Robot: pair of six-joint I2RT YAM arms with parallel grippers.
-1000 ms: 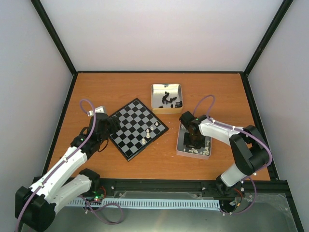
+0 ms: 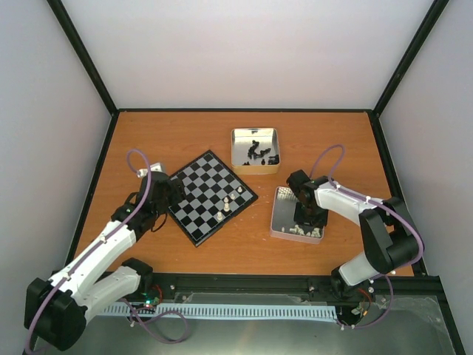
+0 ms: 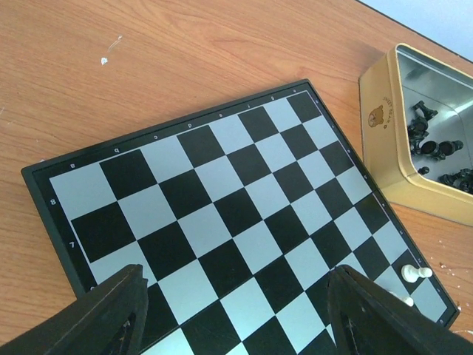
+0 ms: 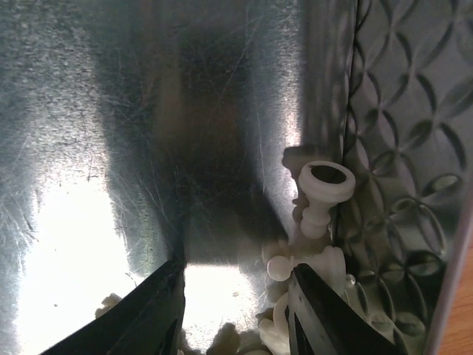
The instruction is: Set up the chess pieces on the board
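The checkered board lies at centre left, with several white pieces standing toward its right side, among them a pawn. My left gripper hangs open above the board's left part, nothing between its fingers. My right gripper is down inside the pink-rimmed box of white pieces, open, its right finger beside a cluster of pieces along the box wall. A white piece leans near that wall, just beyond the fingers.
A tan tin of black pieces stands behind, right of the board. Bare wooden table shows in front and at the back left.
My right arm has shifted rightward within the box of white pieces over the last second. The left arm and the board look nearly unchanged.
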